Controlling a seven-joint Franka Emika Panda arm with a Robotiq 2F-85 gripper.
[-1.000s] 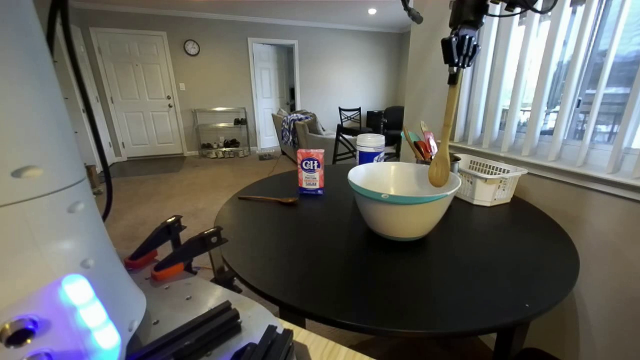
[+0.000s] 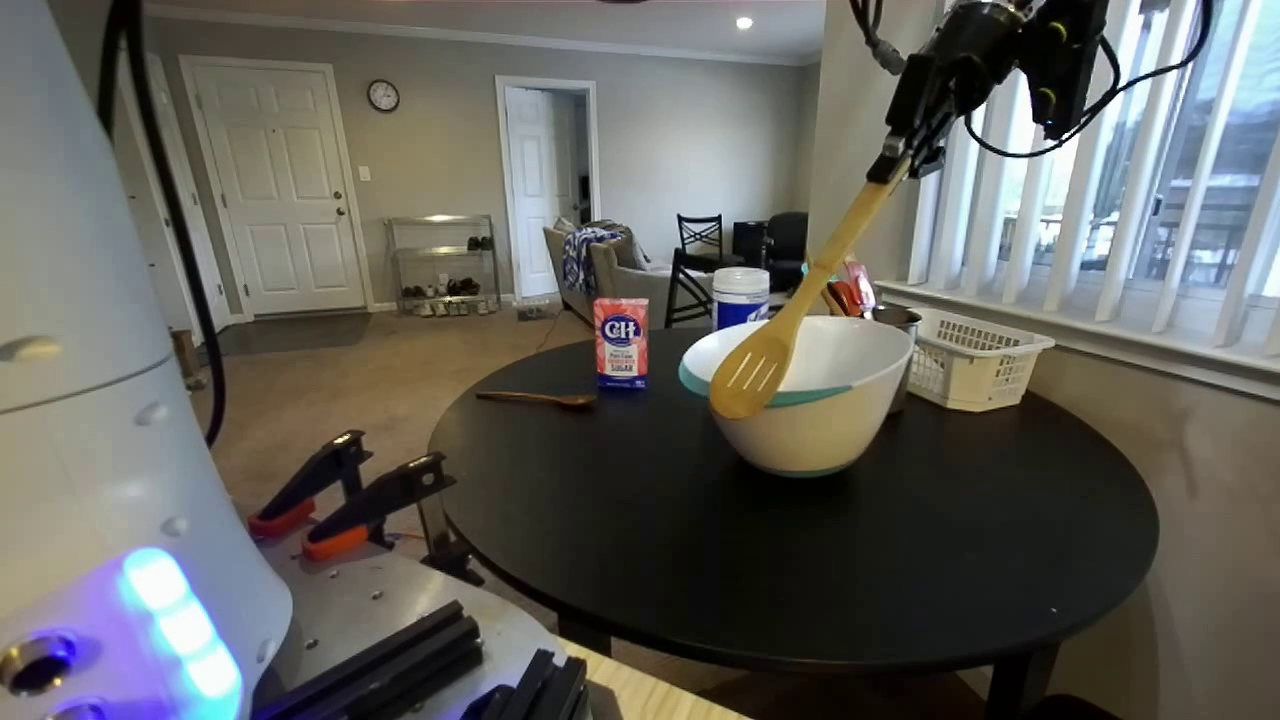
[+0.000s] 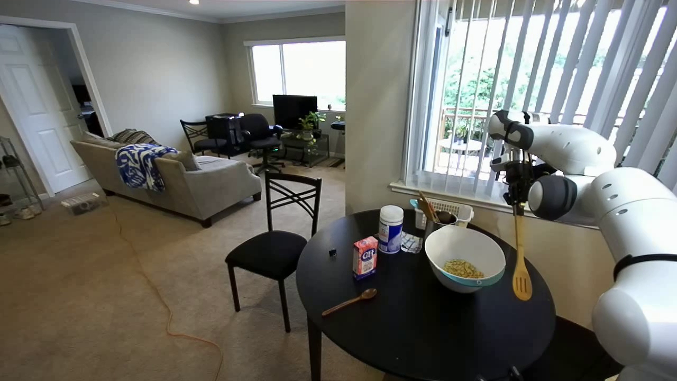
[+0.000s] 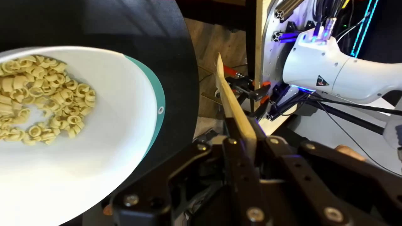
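Observation:
High over the right side of the table, my gripper (image 2: 906, 164) is shut on the handle end of a slotted wooden spatula (image 2: 828, 258). The spatula slants down, and in exterior view 1 its slotted head overlaps the near rim of the white bowl (image 2: 822, 426). Exterior view 2 shows that head to the right of the bowl (image 3: 466, 244), outside its rim. Curled pasta (image 4: 49, 99) covers part of the bowl's bottom. In the wrist view the spatula handle (image 4: 237, 109) stands between the black fingers, with the bowl at left.
On the round black table (image 2: 960, 540) are a sugar box (image 2: 621, 344), a wooden spoon (image 2: 540, 398), a white canister (image 3: 391, 222), a utensil holder (image 3: 439, 221) and a white basket (image 2: 978, 360). The table's front part is clear.
My gripper and the spatula have tilted; the spatula's head has swung left and down in exterior view 1. The bowl has turned and tipped slightly. Other table items look unmoved.

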